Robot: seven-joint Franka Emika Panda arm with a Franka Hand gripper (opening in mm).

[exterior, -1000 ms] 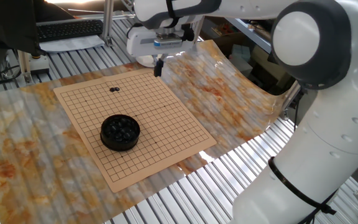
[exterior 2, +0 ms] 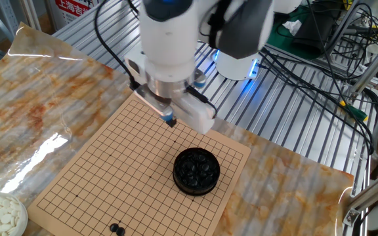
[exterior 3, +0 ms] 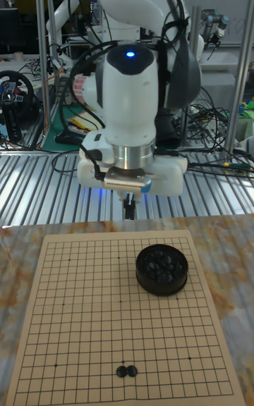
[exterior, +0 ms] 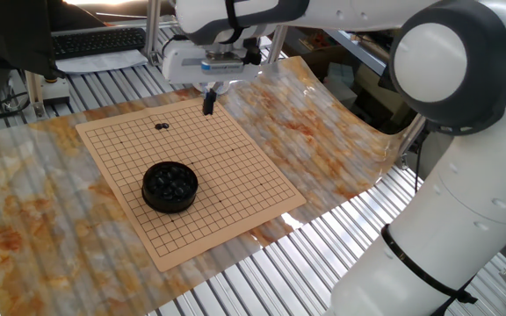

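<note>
A tan gridded board (exterior: pixel 227 189) lies on the marbled sheet. On it stands a round black bowl (exterior: pixel 169 204) filled with black stones (exterior 2: pixel 195 169). Two black stones (exterior 3: pixel 132 371) lie side by side near one edge of the board, away from the bowl. My gripper (exterior: pixel 209 104) hangs above the board, clear of both bowl and stones, fingers pointing down. Its dark fingertips (exterior 3: pixel 129 211) look close together, so the fingers seem shut. Whether anything small sits between them is too small to make out.
At the lower left of exterior view 2, a white bowl (exterior 2: pixel 22 223) of white stones stands beside the board, partly cut off. A keyboard (exterior: pixel 99 42) lies beyond the sheet. Most of the board's grid is bare.
In exterior view 1 my gripper has moved left and slightly down, with the arm shifting along. The board, black bowl and two loose stones have stayed put.
</note>
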